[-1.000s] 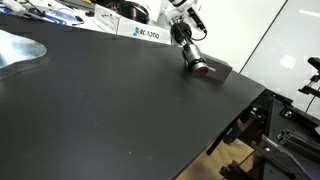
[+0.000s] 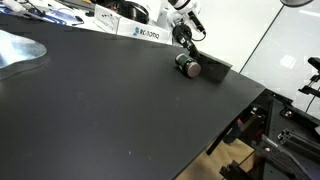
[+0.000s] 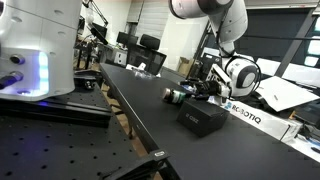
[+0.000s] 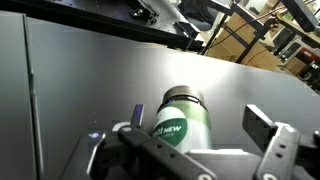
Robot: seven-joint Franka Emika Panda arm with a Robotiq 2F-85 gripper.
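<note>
A green-labelled can [image 2: 187, 64] lies on its side on the dark table, with one round end toward the camera in exterior view 1. Its green label also shows beside the black box in exterior view 2, where the can [image 3: 174, 96] is small. My gripper [image 2: 188, 49] is just above and behind it. Seen from the wrist, the can [image 4: 183, 122] is between the two spread fingers, with gaps on both sides. My gripper is open and does not appear to grip the can.
A black box [image 3: 203, 117] stands close beside the can and the arm. The dark table [image 2: 100, 110] is clear on its near part, with a shiny silver object at its left. A white panel with lettering [image 2: 147, 32] stands behind.
The can was hanging tilted below the gripper. Now it lies lower and slightly left on the table, apart from the fingers, which have opened. The arm has barely moved.
</note>
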